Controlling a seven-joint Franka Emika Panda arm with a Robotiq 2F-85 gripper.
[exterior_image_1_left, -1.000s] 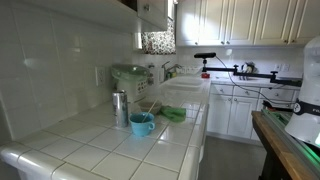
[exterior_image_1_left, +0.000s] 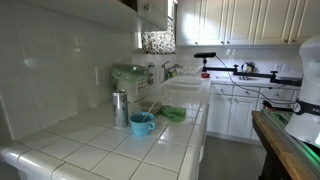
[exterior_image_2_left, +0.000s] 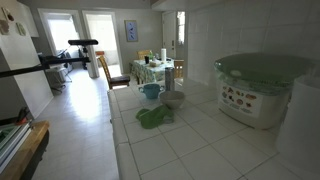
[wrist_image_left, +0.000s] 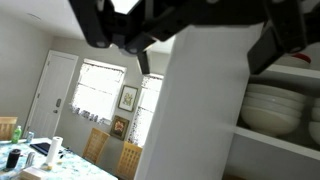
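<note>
My gripper shows only in the wrist view, as dark, blurred fingers along the top with a wide gap between them. It looks open. Behind that gap rises a pale upright panel (wrist_image_left: 190, 110), possibly a cabinet door; whether the fingers touch it I cannot tell. Right of it, shelves hold stacked white bowls (wrist_image_left: 272, 112). On the tiled counter (exterior_image_1_left: 95, 158) are a light-blue cup (exterior_image_1_left: 141, 124) with a stick leaning in it, a metallic canister (exterior_image_1_left: 121, 108) and a green cloth (exterior_image_1_left: 173, 113).
A grey bowl (exterior_image_2_left: 172, 99) sits close to the cup. Farther along the counter is a white container (exterior_image_2_left: 250, 102) with a green top. A wooden-edged surface (exterior_image_1_left: 278, 140) borders the floor gap at right. The counter's front part is mostly clear.
</note>
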